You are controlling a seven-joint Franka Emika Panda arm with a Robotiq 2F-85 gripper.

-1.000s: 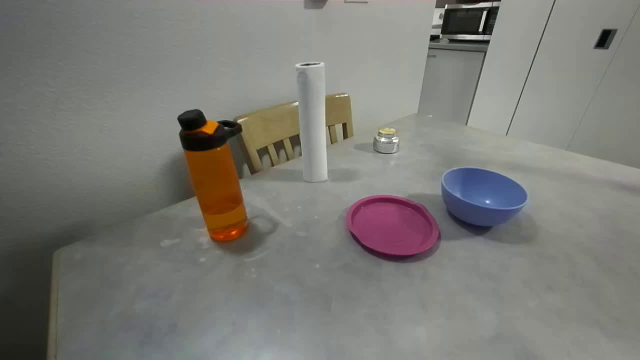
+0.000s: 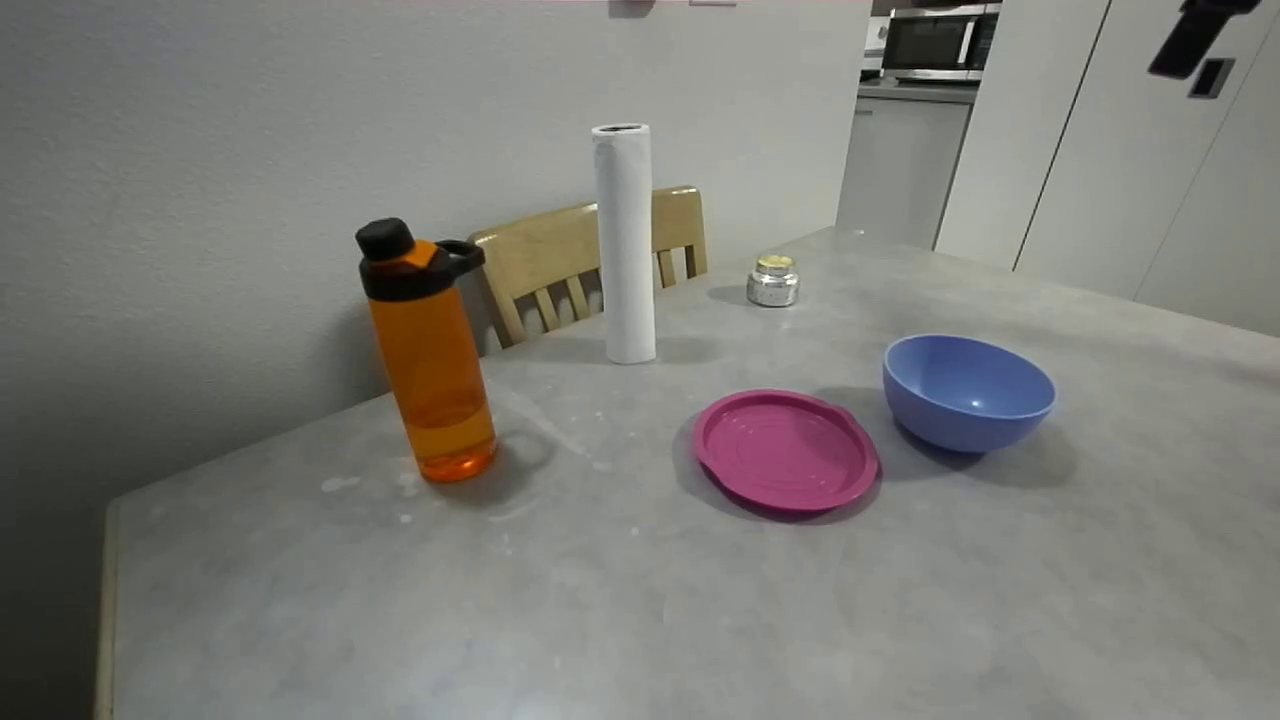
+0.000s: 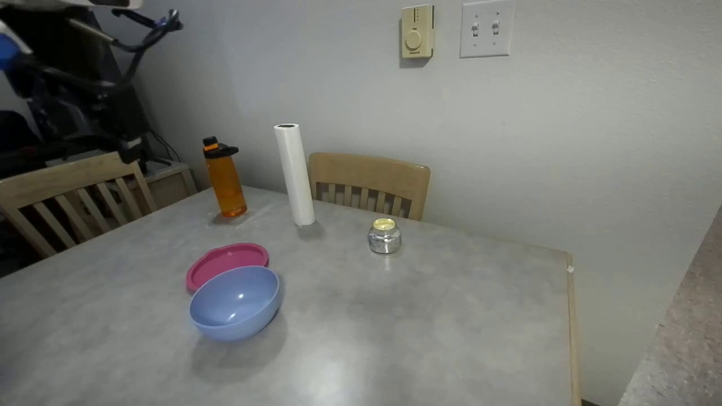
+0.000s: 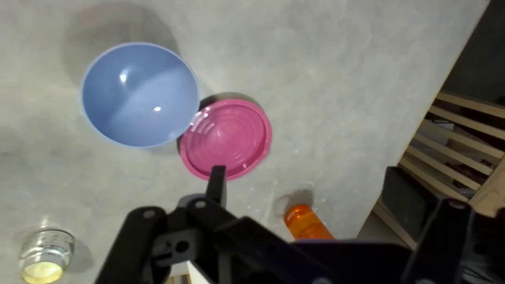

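In the wrist view my gripper is open high over the table, its two dark fingers wide apart and nothing held between them. Below it lie a blue bowl (image 4: 140,94), empty, and a shallow pink plate (image 4: 227,137), also empty. From the side, the bowl (image 2: 967,394) stands upright close beside the plate (image 2: 786,450). An orange bottle (image 2: 432,372) with a black cap stands upright at the left; the wrist view shows only its lower part (image 4: 307,222). One dark fingertip (image 2: 1185,43) shows at the top right of exterior view 1.
A tall white roll (image 3: 295,175) stands near the wall side, with a silver jar (image 3: 384,238) to its right. Wooden chairs (image 3: 369,169) border the table. The table's right part (image 3: 460,304) is bare.
A dark part of my gripper has come into exterior view 1 at the top right, where none showed before. The objects on the table have not moved.
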